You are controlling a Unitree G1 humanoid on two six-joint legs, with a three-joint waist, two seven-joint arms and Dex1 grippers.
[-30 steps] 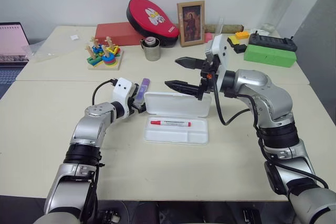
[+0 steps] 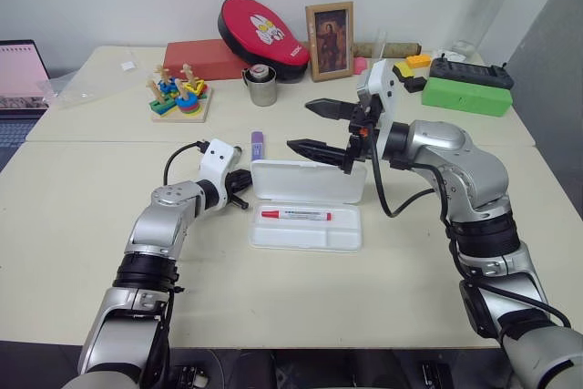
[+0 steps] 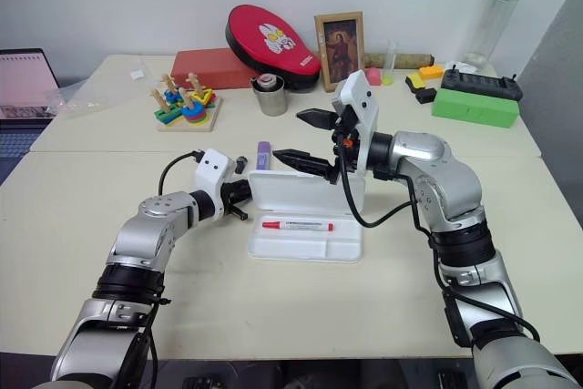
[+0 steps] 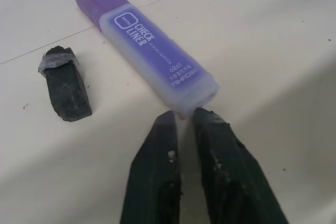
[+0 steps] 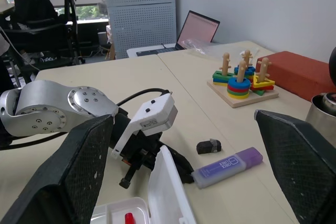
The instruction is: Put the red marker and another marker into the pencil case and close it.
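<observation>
The red marker (image 2: 297,215) lies in the tray of the white pencil case (image 2: 308,238), whose lid (image 2: 308,181) stands raised at the back. Behind the lid's left end, on the table, is a purple highlighter (image 4: 152,51). My left gripper is shut with nothing between its fingers; their tips are at the highlighter's near end, and whether they touch it I cannot tell. High above the table, behind the case, my right gripper (image 2: 301,125) stands open and empty, its two fingers (image 5: 304,161) wide apart.
A small dark block (image 4: 67,83) lies left of the highlighter. Farther back are a peg toy (image 2: 180,102), a metal cup (image 2: 260,87), a red pouch (image 2: 264,34) and a picture frame (image 2: 330,41). The table in front of the case is clear.
The highlighter has shifted right and turned straighter, out from between the left fingers. The left gripper has moved slightly right. My right arm looks still, and so does the case.
</observation>
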